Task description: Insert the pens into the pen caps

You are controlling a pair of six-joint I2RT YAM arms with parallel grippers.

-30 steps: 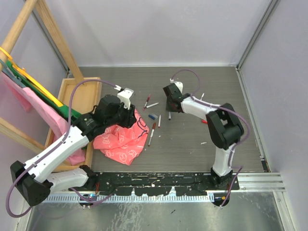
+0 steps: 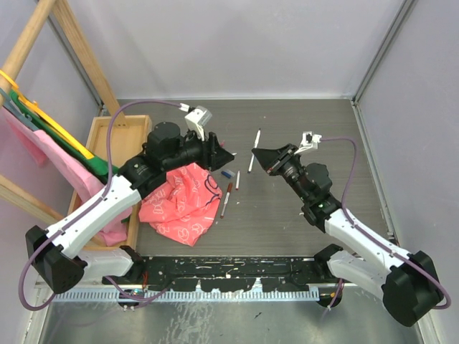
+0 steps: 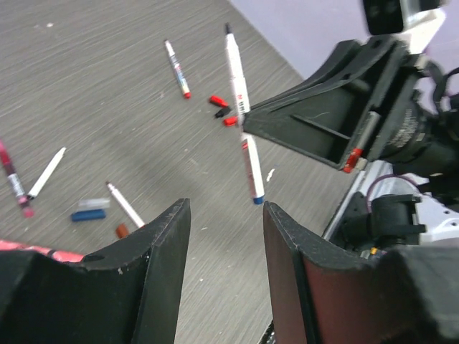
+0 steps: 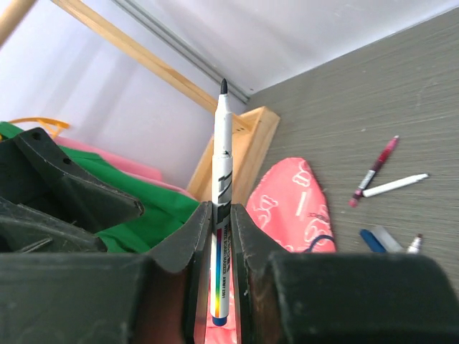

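A white pen (image 4: 221, 158) with a bare black tip and a blue end is clamped upright in my right gripper. In the left wrist view this pen (image 3: 237, 79) slants across the right gripper's fingers, its blue end pointing down. My left gripper stands open and empty, apart from the pen and facing the right gripper. On the table lie a blue cap (image 3: 89, 214) and a clear cap (image 3: 94, 203) side by side. Farther off, small red (image 3: 219, 101) and black (image 3: 223, 112) pieces, apparently caps, lie near another pen (image 3: 177, 69).
A dark red pen (image 4: 374, 171) and a white pen (image 4: 396, 185) lie close together. Pink cloth (image 2: 179, 208) covers the table's left part, beside a wooden tray (image 2: 125, 136). Bare tabletop (image 2: 308, 115) stretches across the back right.
The right arm has risen and swung toward the front, lifting the white pen high above the table. My left gripper has moved right and slightly upward in the top view, nearer the right one.
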